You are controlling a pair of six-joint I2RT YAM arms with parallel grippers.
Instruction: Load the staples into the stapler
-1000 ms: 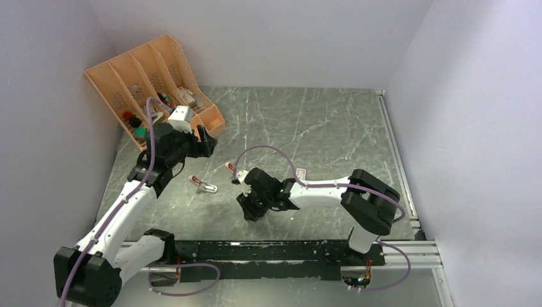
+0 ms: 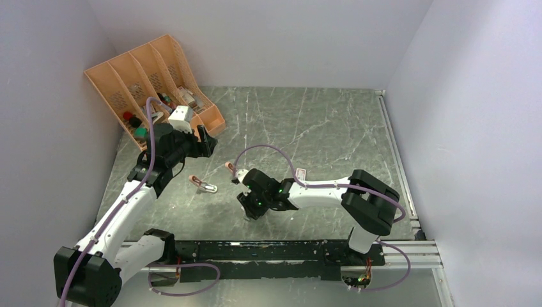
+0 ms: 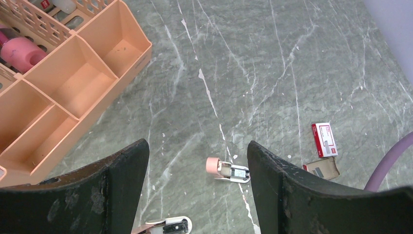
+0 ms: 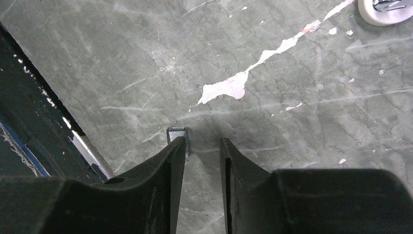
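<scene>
A small grey strip of staples [image 4: 178, 133] lies on the table in the right wrist view, partly hidden behind the left finger of my right gripper. The fingers stand apart, with only bare tabletop between their tips. One pink-handled stapler [image 2: 204, 186] lies left of the right gripper in the top view. A second pink-handled stapler [image 3: 233, 172] lies farther back, its white base facing right in the left wrist view. Over the table's left side, my left gripper hangs wide open and empty.
A red-and-white staple box [image 3: 325, 140] and a brown open carton [image 3: 322, 168] lie to the right. The orange compartment rack [image 2: 211, 118] fills the back left. A dark rail [image 2: 255, 249] borders the front; the back right tabletop is clear.
My right gripper has shifted slightly to the right and turned a little, low over the front of the table. The left arm, staplers and rack have stayed put.
</scene>
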